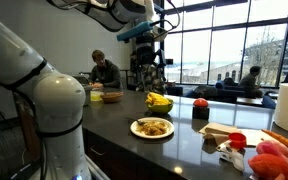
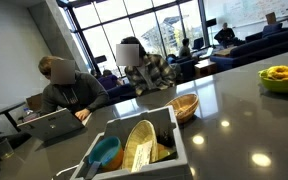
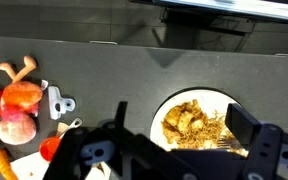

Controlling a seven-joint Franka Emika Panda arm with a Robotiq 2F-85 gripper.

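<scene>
My gripper hangs over the table, its two dark fingers spread wide apart with nothing between them. Below, in the wrist view, lies a white plate [image 3: 158, 127] of yellow-brown food [image 3: 187, 122], partly hidden by the right finger; a fork [image 3: 224, 145] seems to rest on it. From the first exterior view, the gripper [image 1: 146, 75] is well above the table and the plate [image 1: 133, 130] is apart from it. Behind the plate is a green bowl with a yellow thing [image 1: 158, 100] in it.
An orange-red plush toy [image 3: 22, 95], a carrot [image 3: 2, 163] and red cups [image 3: 50, 148] lie left in the wrist view. A grey bin [image 2: 180, 155] holding a basket stands on the table in the second exterior view, near a wicker bowl [image 2: 184, 107]. People sit behind.
</scene>
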